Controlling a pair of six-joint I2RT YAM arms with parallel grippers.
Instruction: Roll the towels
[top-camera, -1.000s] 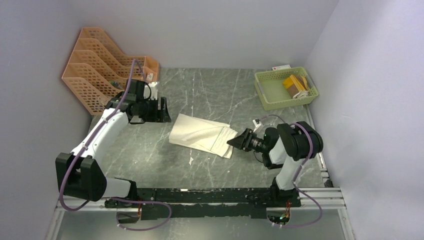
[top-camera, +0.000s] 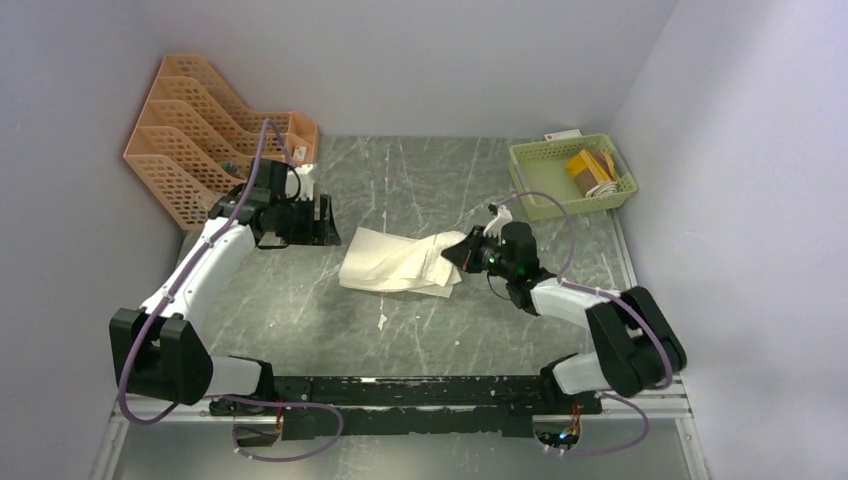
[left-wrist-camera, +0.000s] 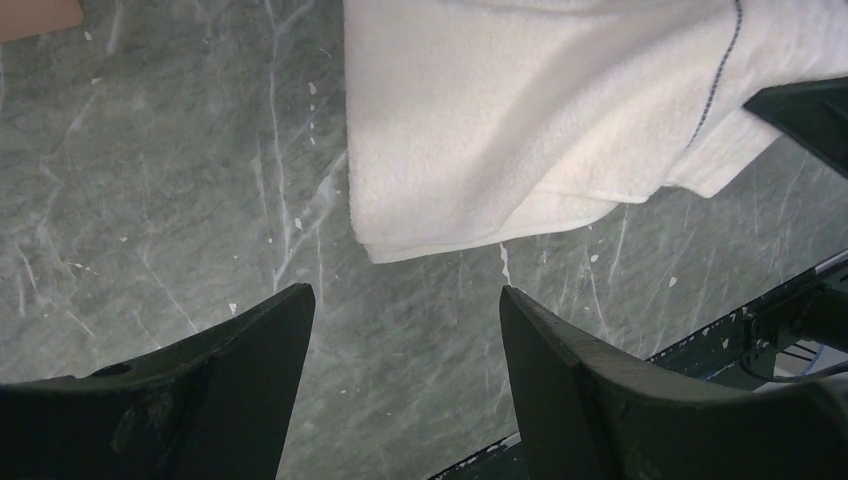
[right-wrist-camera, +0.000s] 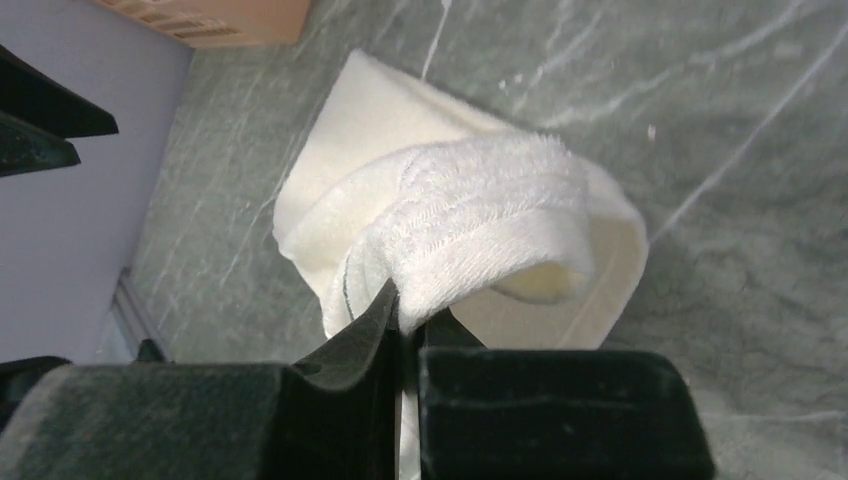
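Note:
The cream towel (top-camera: 385, 262) lies folded on the grey table, and its right end is lifted and bunched. In the right wrist view, my right gripper is shut on that end of the towel (right-wrist-camera: 470, 225), the cloth rising from between its fingertips in a curl. A second layer of cloth shows beneath. To the left of the towel, my left gripper (top-camera: 330, 238) stands open and clear of it. The left wrist view has the flat end of the towel (left-wrist-camera: 430, 140) beyond the open left fingers (left-wrist-camera: 255, 355), with bare table between them.
An orange slotted rack (top-camera: 180, 130) stands at the back left, behind the left arm. At the back right is a green basket (top-camera: 545, 165) holding a yellow-and-brown item. A white scrap (top-camera: 382, 322) lies in front of the towel. Table behind the towel is free.
The right gripper has closed on the towel's right end and moved up the view and slightly left, lifting and folding that end. The left arm has stayed still.

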